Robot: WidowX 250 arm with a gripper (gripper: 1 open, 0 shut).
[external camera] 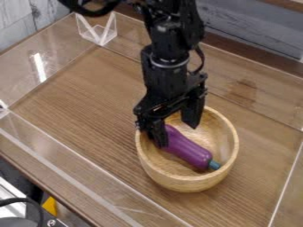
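A wooden bowl [215, 181] stands on the table at centre right, holding a purple eggplant [189, 151] with a green stem pointing to the lower right. My black gripper [174, 118] hangs from above over the bowl, its fingers angled down, one low at the left rim by the eggplant's upper end, the other over the back right of the bowl. It looks open; whether it touches the eggplant is unclear.
A clear wire-like holder [97, 27] stands at the back left near the wall. The wooden table [71, 106] is bare around the bowl. A dark cable and a small yellow item lie at the lower left edge.
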